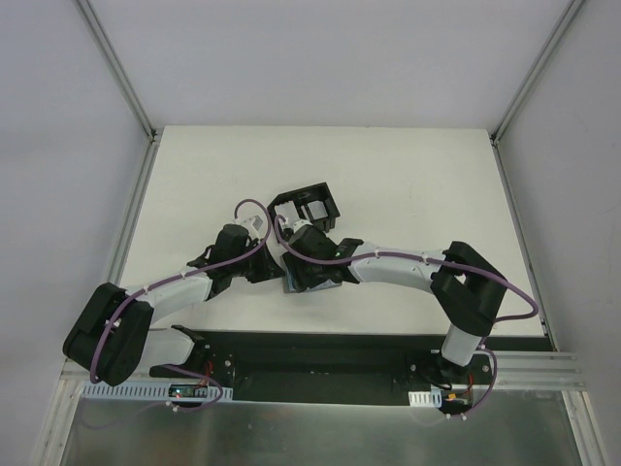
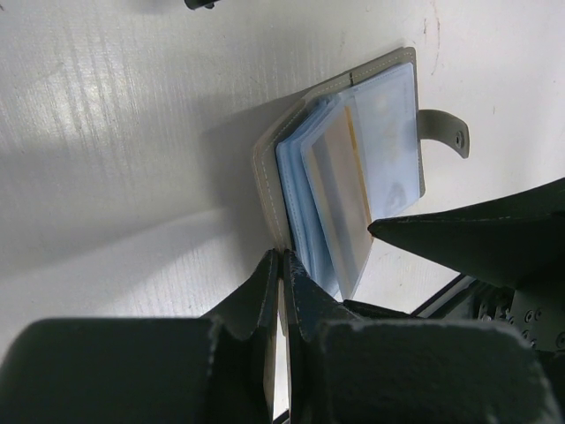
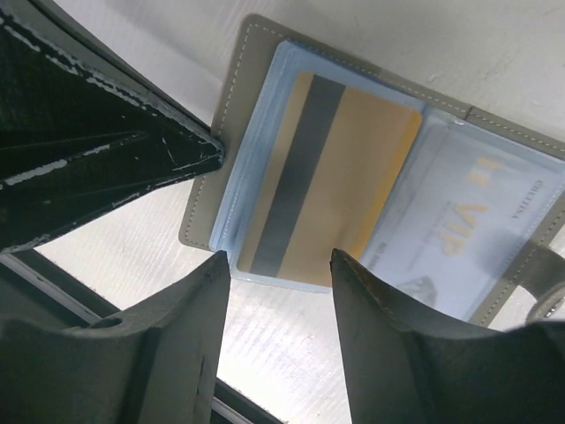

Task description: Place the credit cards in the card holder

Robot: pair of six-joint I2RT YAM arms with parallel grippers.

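Note:
The grey card holder [image 2: 380, 66] lies open on the table with clear blue sleeves. A gold card with a dark stripe [image 3: 327, 177] sits in its left sleeve, and the other sleeve [image 3: 459, 212] shows faint VIP lettering. My left gripper is shut at the holder's edge; whether it pinches that edge is unclear. My right gripper is part open over the gold card's lower edge, its fingers apart with nothing seen held between them.
A black tray [image 1: 322, 189] with white compartments stands just behind the holder. Both arms crowd the holder. The table is clear at the back and right.

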